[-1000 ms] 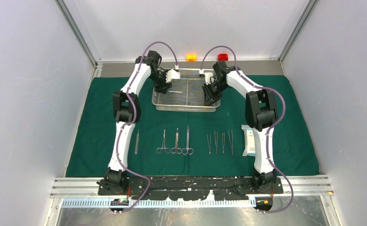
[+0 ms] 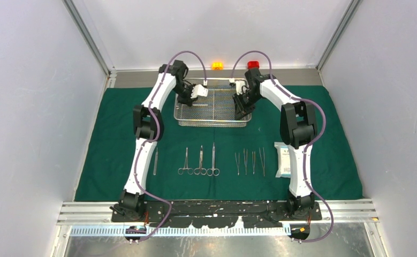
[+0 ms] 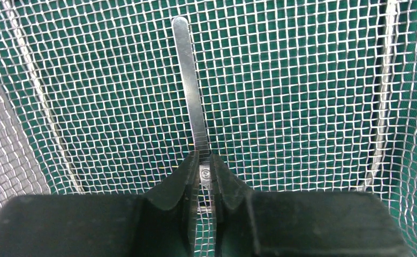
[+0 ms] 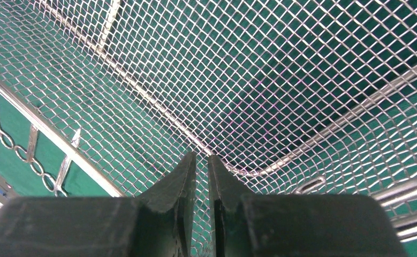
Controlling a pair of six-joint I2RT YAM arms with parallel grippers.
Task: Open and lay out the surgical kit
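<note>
The wire mesh basket sits at the back of the green drape. In it lies a slim flat metal instrument, with my left gripper right over its near end; its fingers are close together, and whether they grip it I cannot tell. My right gripper is down at the basket's right side, fingertips close together over bare mesh, nothing visible between them. On the drape in the top view lie scissor-like instruments, several tweezers and a single slim instrument.
A white packet lies at the right, partly under the right arm. Yellow and red objects stand behind the basket. The outer left and right areas of the drape are clear.
In the top view both arms and the basket have shifted slightly to the right; my left gripper also sits a little lower in the picture.
</note>
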